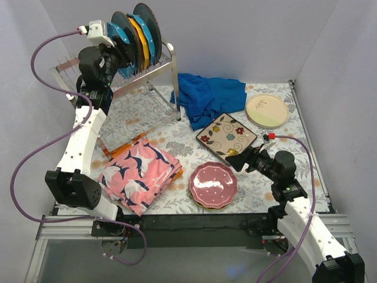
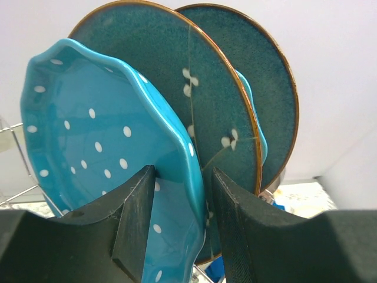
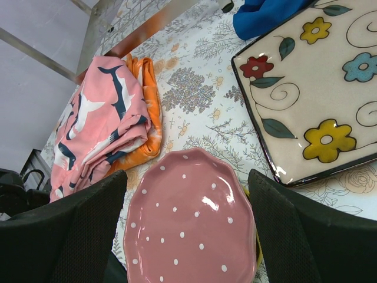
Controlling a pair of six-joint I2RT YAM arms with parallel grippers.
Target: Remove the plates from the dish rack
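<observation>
Several plates stand on edge in the dish rack: a blue scalloped one with white dots in front, a dark one behind it, then a yellow plate and others. The left gripper is open at the blue plate, whose rim lies between its fingers; whether either pad touches is unclear. Over the table, beside the square flowered plate, my right gripper is part open with nothing between its fingers. Below it in the right wrist view lies a pink dotted plate.
A cream plate lies at the back right. Blue cloth is bunched beside the rack, and a folded pink shark-print cloth lies at the front left. The table's right front is mostly bare.
</observation>
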